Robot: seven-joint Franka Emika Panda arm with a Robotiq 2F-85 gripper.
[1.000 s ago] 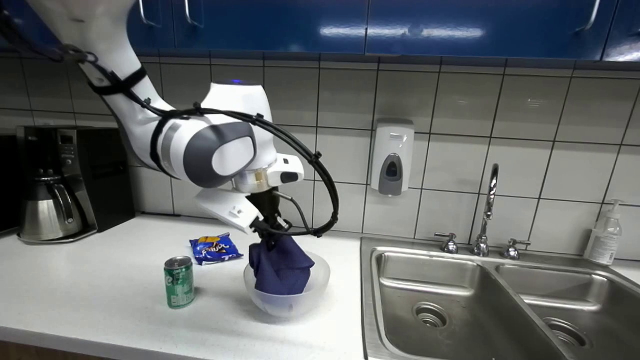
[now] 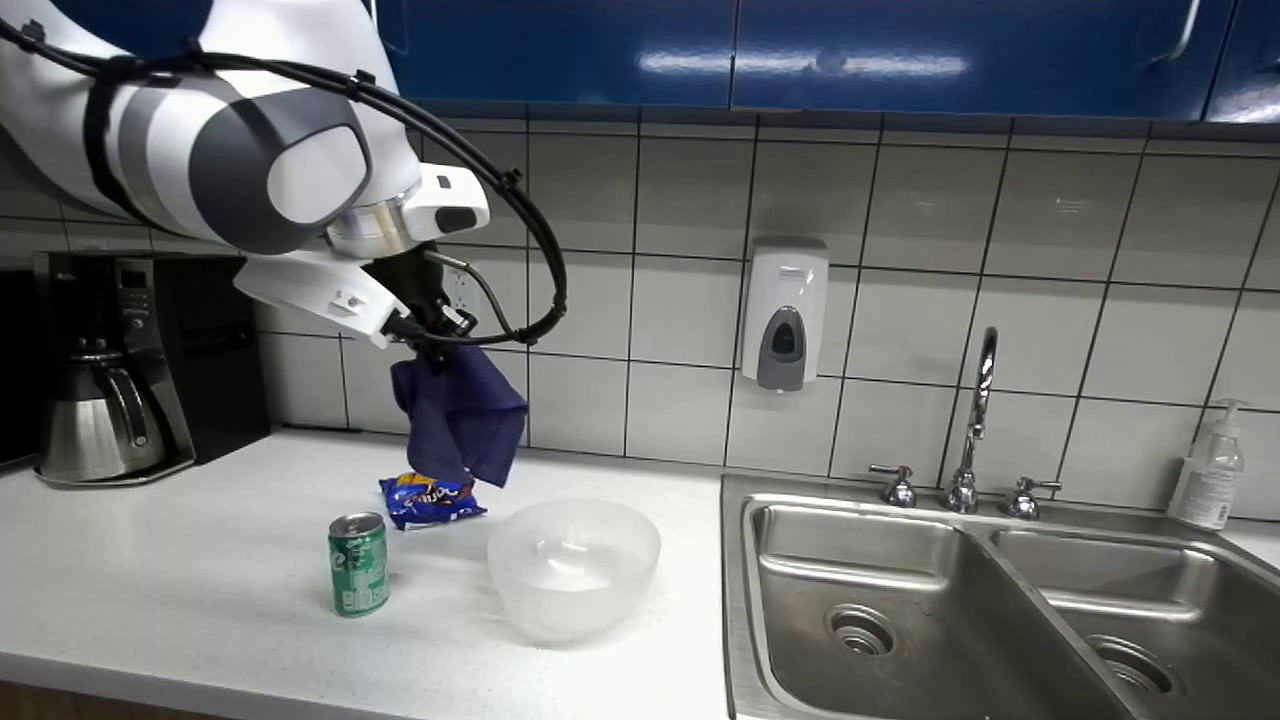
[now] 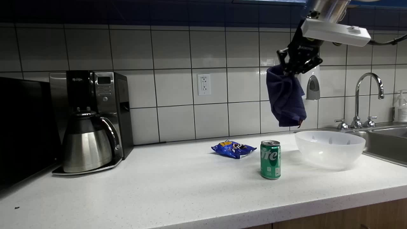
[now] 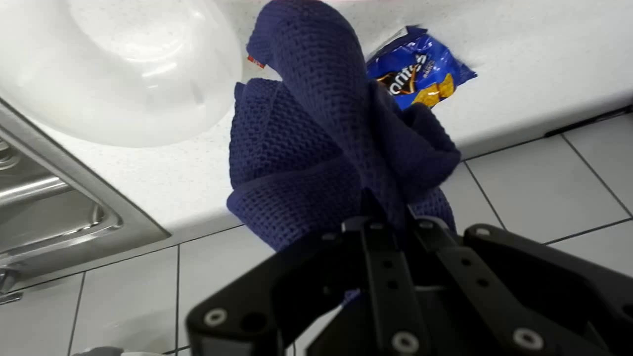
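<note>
A dark blue cloth (image 2: 462, 414) hangs in folds from my gripper (image 3: 292, 72), which is shut on its upper part. In the wrist view the cloth (image 4: 320, 130) covers the fingertips and the middle of the picture. Beside it, lower down on the counter, stands a frosted white bowl (image 2: 573, 564); its inside looks empty. The cloth's lower edge is above the counter and clear of the bowl (image 3: 330, 149) in the second exterior view.
A blue Doritos bag (image 3: 233, 149) lies near the wall, and a green Sprite can (image 3: 270, 159) stands upright in front. The coffee maker (image 3: 91, 122) is at the left, the steel sink (image 2: 864, 576) at the right. Counter space between coffee maker and can is bare.
My gripper has risen and moved left in exterior view 1, lifting the cloth out of the bowl. The bowl, can and bag look unmoved.
</note>
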